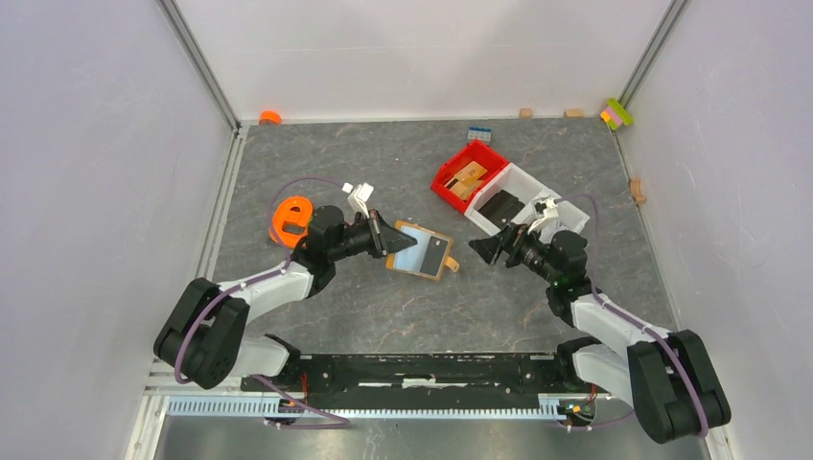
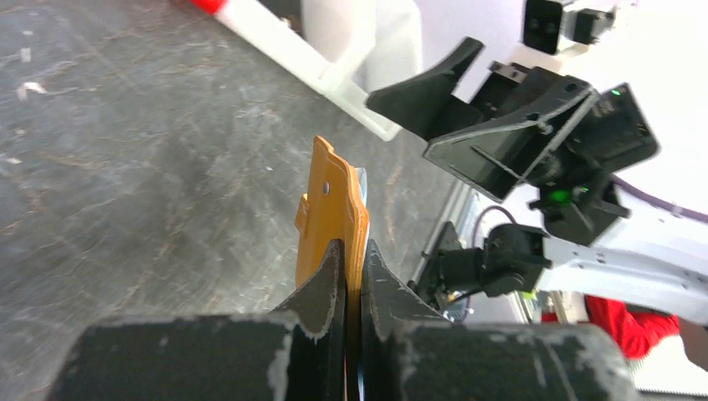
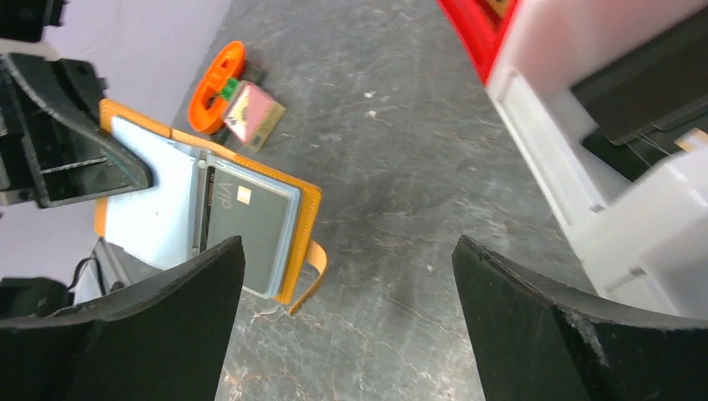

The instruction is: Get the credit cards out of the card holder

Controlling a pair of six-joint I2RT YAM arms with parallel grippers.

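Note:
The orange-brown card holder [image 1: 448, 240] hangs open above the table, my left gripper [image 1: 385, 245] shut on its edge. In the left wrist view the holder [image 2: 321, 219] stands edge-on between the fingers. Its inner side faces the right wrist view: a grey card [image 3: 248, 219] with light lettering sits in one half, a pale sheet or pocket [image 3: 150, 196] in the other, and the strap [image 3: 312, 271] sticks out at the side. My right gripper is open and empty, to the right of the holder and apart from it.
A white tray [image 1: 521, 182] holding black cards and a red tray [image 1: 451, 171] with brown cards stand behind my right gripper. An orange ring-shaped object [image 1: 290, 217] lies at the left. The front middle of the table is clear.

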